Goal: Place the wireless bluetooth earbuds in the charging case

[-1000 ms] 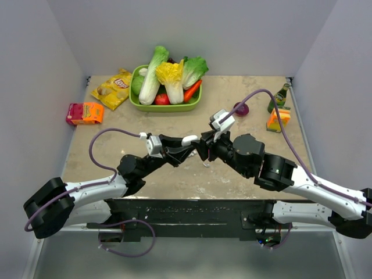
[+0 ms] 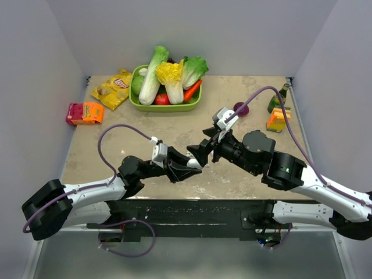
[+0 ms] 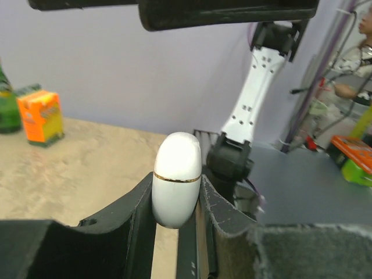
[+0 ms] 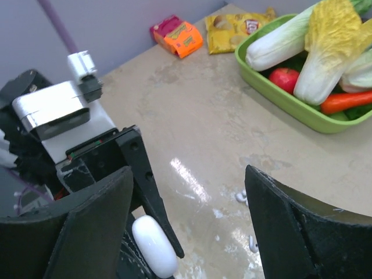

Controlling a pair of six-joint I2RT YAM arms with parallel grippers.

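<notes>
My left gripper [image 2: 187, 165] is shut on the white charging case [image 3: 177, 174], a capsule with a gold band, held upright between the fingertips in the left wrist view. My right gripper [image 2: 206, 152] is just above and right of it, part open, with nothing held between its fingers; in the right wrist view the case [image 4: 154, 245] appears at lower left beside the left finger. Small white earbuds [image 4: 241, 196] lie on the table [image 4: 197, 116], under and between the right fingers in that view.
A green basket of vegetables [image 2: 139, 102] stands at the back. Snack bags [image 2: 110, 87] lie at back left. A juice box [image 2: 277, 121], bottle [image 2: 274, 102] and purple onion [image 2: 240, 109] are at the right. The middle of the table is mostly clear.
My left gripper has moved down toward the front with the case. The right gripper has moved slightly and changed its tilt, exposing more table between the two.
</notes>
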